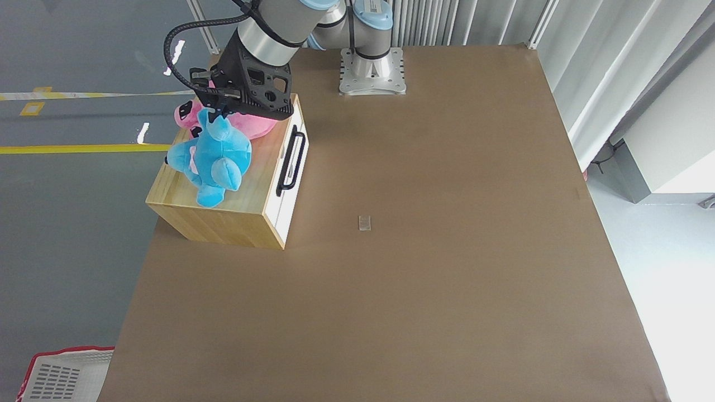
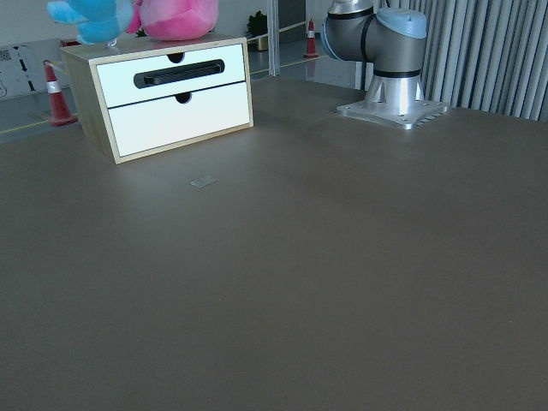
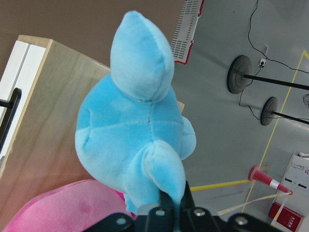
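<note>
A blue plush toy [image 1: 218,161] hangs by a limb from my gripper [image 1: 210,114], which is shut on it above the wooden drawer cabinet [image 1: 201,224] in the front view. In the wrist view the toy [image 3: 128,135] fills the middle, its top pinched between the fingertips. A pink plush toy [image 1: 255,125] sits on the cabinet behind it, partly hidden by my wrist; it also shows in the left view [image 2: 177,14]. The cabinet's white drawers [image 2: 178,119] look shut.
The brown tabletop [image 1: 462,254] is bare apart from a small transparent patch [image 1: 365,223]. A red-rimmed basket [image 1: 66,375] stands beyond the table's front left. The arm's base [image 2: 394,107] is at the back.
</note>
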